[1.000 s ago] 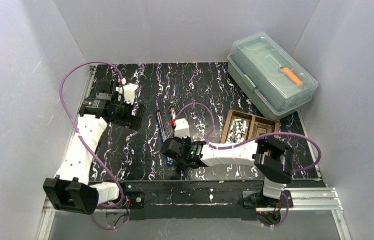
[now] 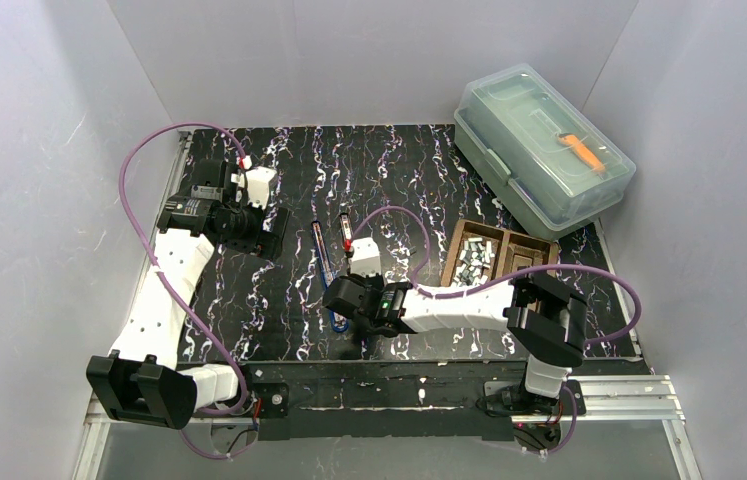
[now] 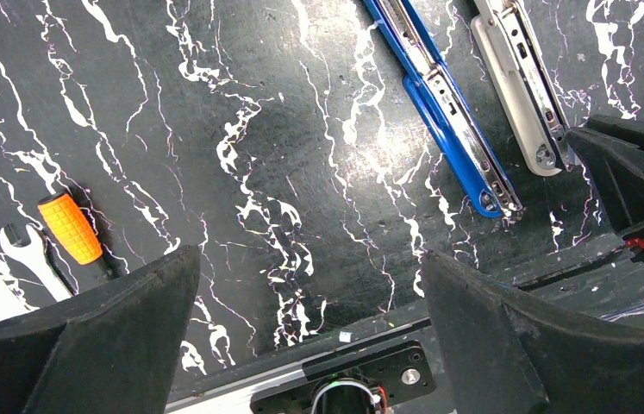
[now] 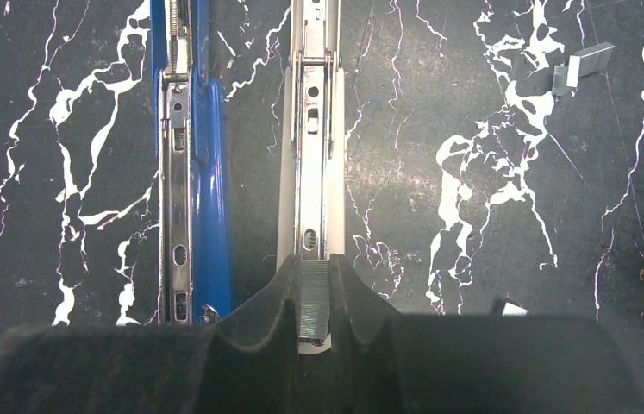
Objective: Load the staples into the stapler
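Both staplers lie unfolded on the black marbled table: a blue stapler and, to its right, a light grey stapler. In the right wrist view, my right gripper is over the near end of the grey stapler. It is shut on a strip of staples, which lines up with the metal channel; whether the strip is fully seated cannot be told. My left gripper stands open above bare table to the left, nothing between its fingers.
Loose staple pieces lie right of the grey stapler. A brown divided tray holds several staple pieces, near a lidded green box. An orange-handled tool and a wrench lie at left.
My right arm has shifted very slightly to the right in the top view. The left arm and the staplers look unmoved.
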